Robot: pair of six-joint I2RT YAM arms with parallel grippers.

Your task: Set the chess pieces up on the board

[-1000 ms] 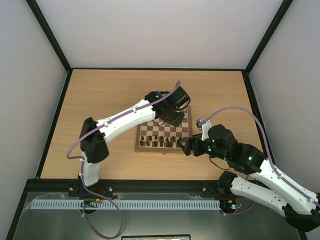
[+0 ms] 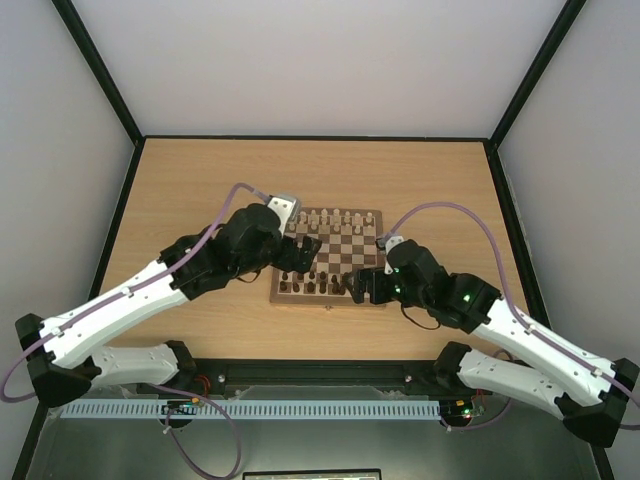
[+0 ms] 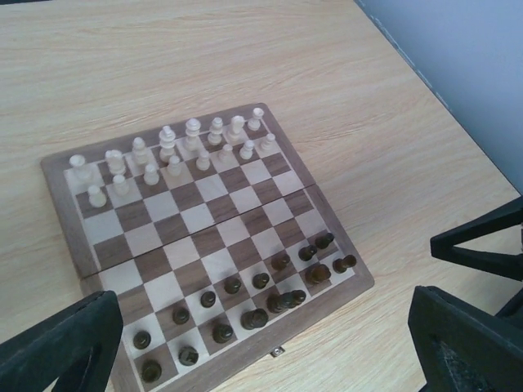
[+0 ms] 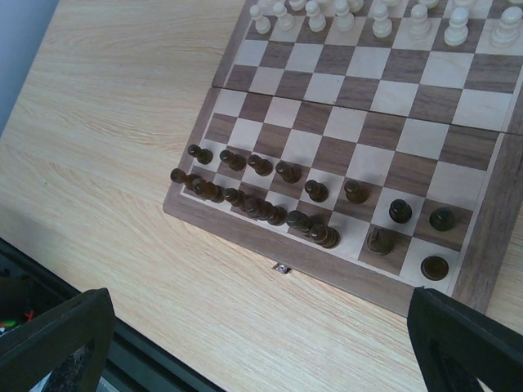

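Note:
The wooden chess board [image 2: 330,305] lies flat on the table, with white pieces [image 3: 167,140] in two rows along the far side. Dark pieces [image 4: 286,171] occupy two rows on the near side, by the metal clasp. Over the board's left part hangs my left gripper [image 2: 302,254], its fingers [image 3: 61,347] spread wide with nothing between them. My right gripper [image 2: 362,285] is above the near right corner, also open and empty, its fingers [image 4: 462,347] far apart. In the top view the arms cover some squares.
Bare tabletop [image 2: 210,330] surrounds the board on every side. Part of the right gripper's dark finger [image 3: 482,237] enters the left wrist view at right. A black frame rail [image 2: 320,372] runs along the near table edge.
My left arm has swung left from the far right of the board. The right gripper has shifted slightly left. No piece visibly moved.

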